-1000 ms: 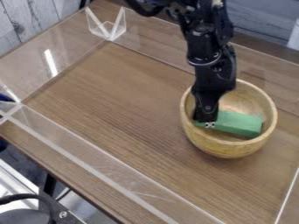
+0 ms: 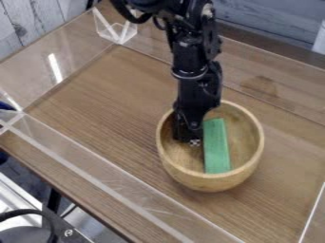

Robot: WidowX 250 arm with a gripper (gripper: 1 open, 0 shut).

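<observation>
My black gripper point(image 2: 191, 131) reaches down from the top centre into a round wooden bowl point(image 2: 238, 161), its tip at the bowl's left inner side. A green block point(image 2: 216, 148) lies lengthwise in the bowl, right of the gripper's tip. The fingers are dark and crowded together; the shut finger shows nothing clearly held between them.
The wooden table point(image 2: 89, 104) is mostly clear on the left. A clear plastic V-shaped piece point(image 2: 116, 28) stands at the back left. Black cables show at the lower-left corner, and a grey wall is at the upper right.
The bowl has moved left and toward the camera with the gripper in it. The green block has turned from lying crosswise to lying lengthwise.
</observation>
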